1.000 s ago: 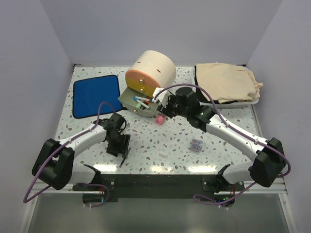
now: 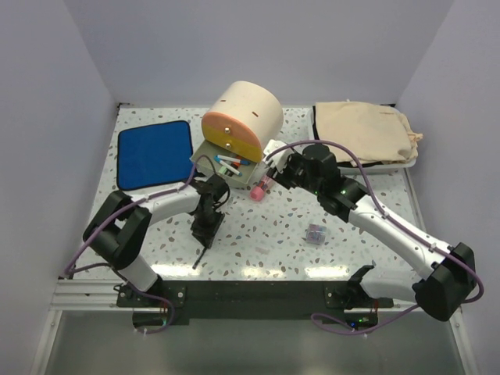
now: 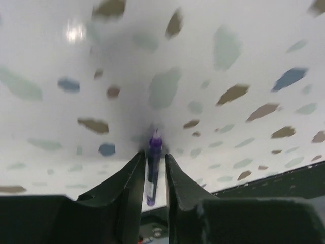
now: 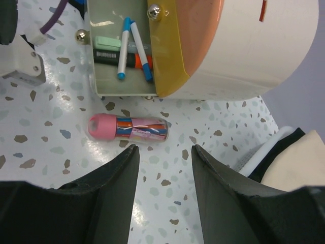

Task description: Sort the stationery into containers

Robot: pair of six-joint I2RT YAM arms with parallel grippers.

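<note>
My left gripper is low over the table near its front edge, at a purple pen (image 3: 151,193), which shows between or just beyond its fingertips; whether they grip it is unclear. My right gripper is open, high beside the cabinet with the yellow curved lid (image 2: 242,117). Its drawer (image 4: 119,84) holds several pens and markers. A pink-capped clear tube (image 4: 127,128) with coloured contents lies in front of the drawer.
A blue mat (image 2: 154,155) lies at back left. A white tray with beige cloth (image 2: 362,133) is at back right. A small clear item (image 2: 316,234) lies on the right side of the table. The centre is fairly clear.
My left arm has moved to the right and slightly toward the back, around the pen. My right arm has shifted a little to the right.
</note>
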